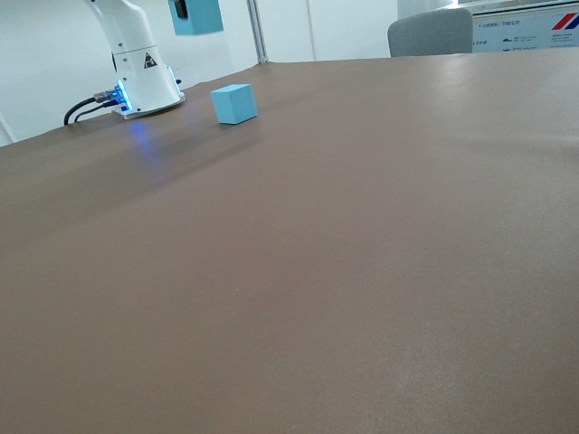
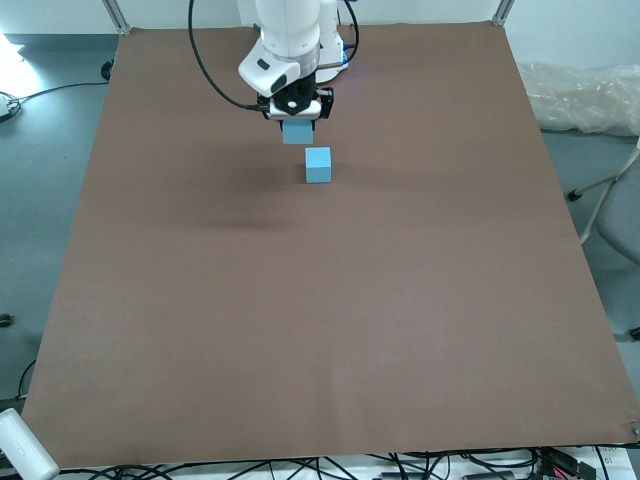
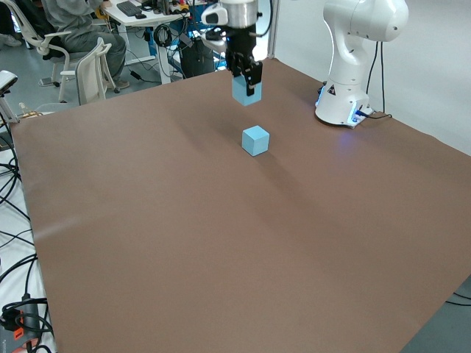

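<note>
My gripper [image 2: 298, 120] is shut on a light blue cube [image 2: 298, 133], held in the air near the back of the brown table [image 2: 330, 300]. The held cube [image 3: 241, 91] also shows in the right view, and partly at the top edge of the top view, as a blue block [image 1: 202, 14]. A second blue cube [image 2: 318, 165] rests on the table, just in front of and below the held one in the left view; it also appears as a cube [image 3: 255, 140] in the right view.
The table's front and middle are clear. Cables [image 3: 22, 316] run along one edge outside the tabletop. A grey chair [image 1: 430, 34] stands beyond an edge. The arm's white base [image 3: 340, 103] sits at the back.
</note>
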